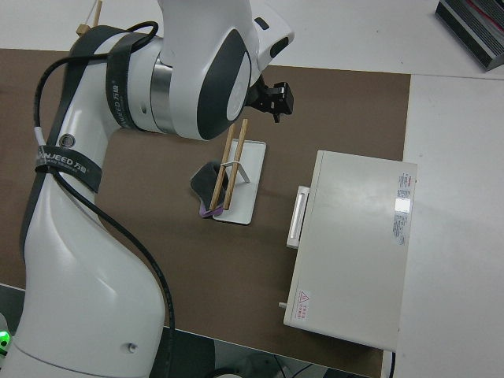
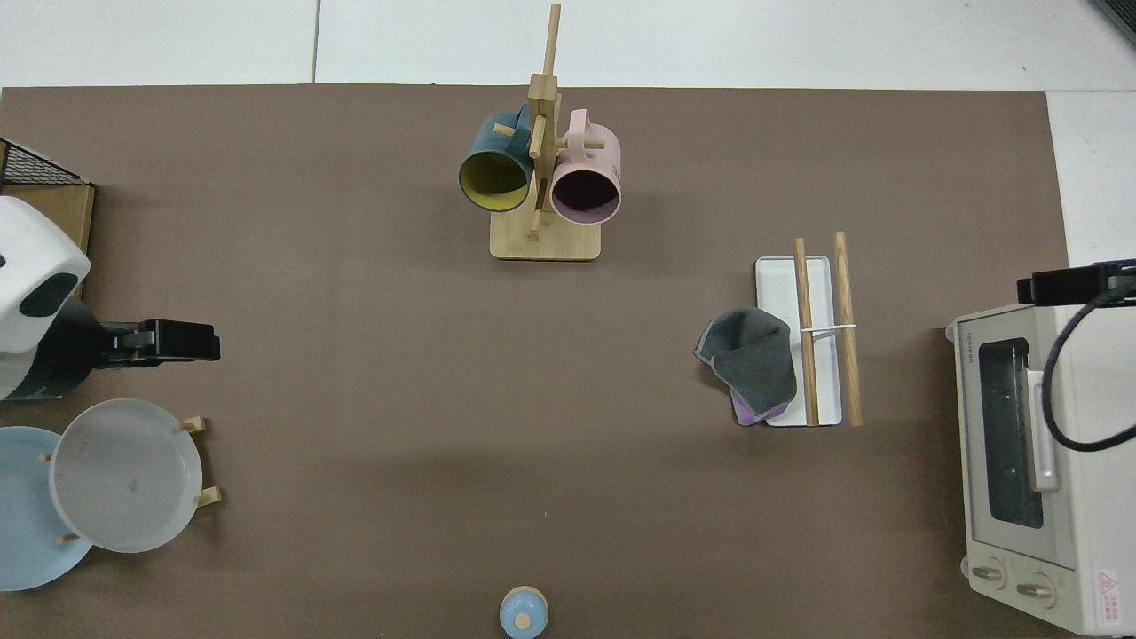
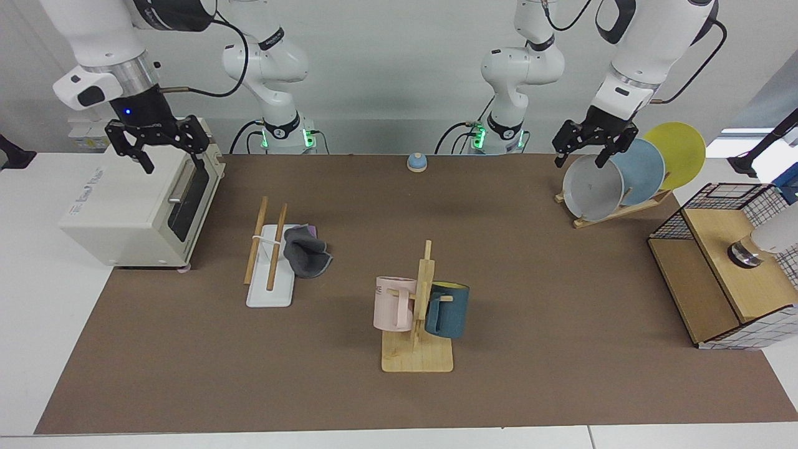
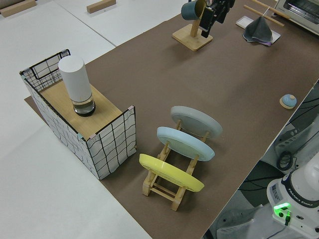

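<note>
My left gripper [image 3: 594, 145] hangs beside the plate rack at the left of the top view, above white [image 2: 126, 477], blue [image 2: 30, 511] and yellow [image 4: 169, 173] plates. My right gripper [image 3: 157, 149] is over the white toaster oven [image 2: 1100, 469], at the right of the top view. Neither is seen holding anything; whether they are open or shut is unclear. A blue mug [image 2: 495, 160] and pink mug [image 2: 586, 176] hang on a wooden stand [image 2: 543, 245]. A grey cloth [image 2: 751, 362] lies on a white tray [image 2: 823, 287] with two wooden bars.
A wire shelf [image 3: 699, 284] with a white-topped cylinder stands behind the plates. A small blue round object [image 2: 523, 612] sits at the near edge. The middle of the brown mat is clear.
</note>
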